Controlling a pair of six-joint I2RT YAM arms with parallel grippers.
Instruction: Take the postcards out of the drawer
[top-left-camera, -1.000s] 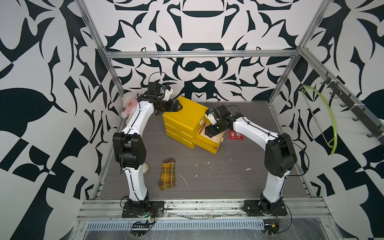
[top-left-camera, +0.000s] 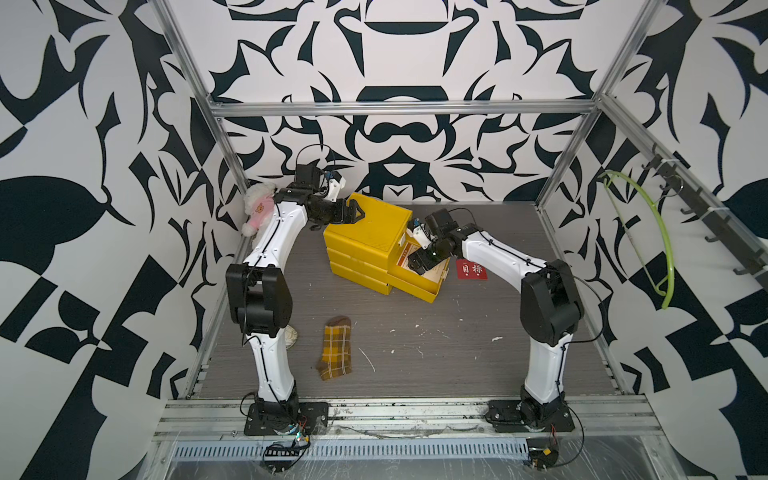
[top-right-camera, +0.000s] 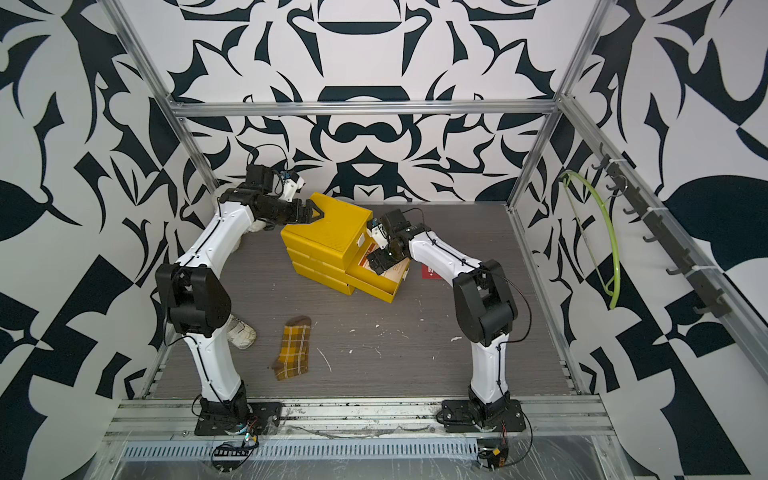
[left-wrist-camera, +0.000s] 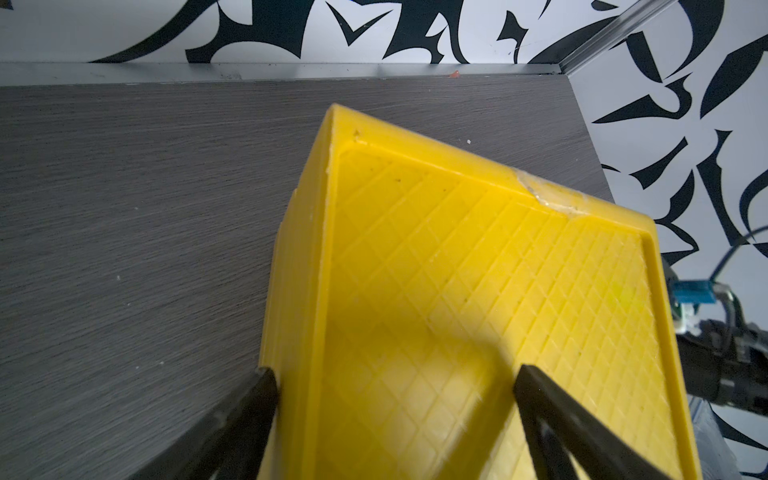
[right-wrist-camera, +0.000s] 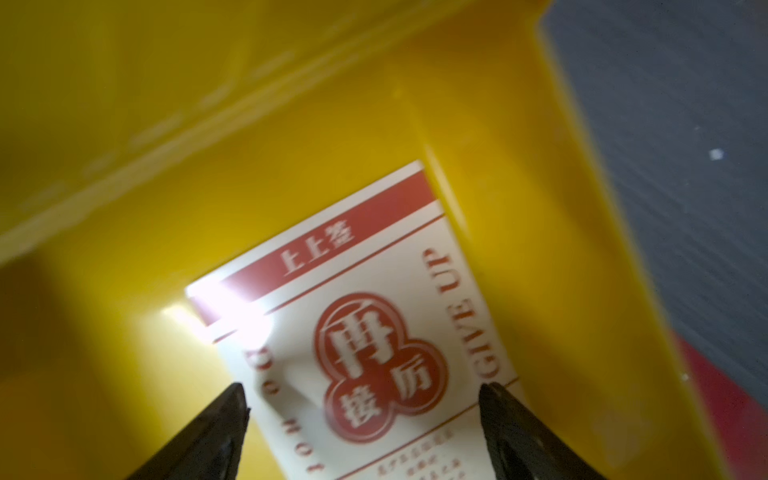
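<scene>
A white postcard with red print (right-wrist-camera: 376, 360) lies flat inside the pulled-out yellow drawer (right-wrist-camera: 576, 240); whether others lie under it cannot be seen. Over the drawer, my right gripper is open, its fingers spread on either side of the card with nothing held. The top left view shows that drawer (top-left-camera: 416, 288) sticking out to the right of the yellow cabinet (top-left-camera: 372, 228). At the cabinet's left end, my left gripper stands open, one finger beside the left side wall and the other over the cabinet's top.
A red card with white characters (top-left-camera: 472, 269) lies on the table right of the drawer. A plaid sock (top-left-camera: 336, 349) rests at the front left, a pink-and-white plush (top-left-camera: 260, 208) at the far left. The front middle and right of the table are largely clear.
The right forearm and elbow have swung slightly left, and the right gripper has shifted a little around the open drawer. The cabinet has shifted very slightly. My left arm looks still.
</scene>
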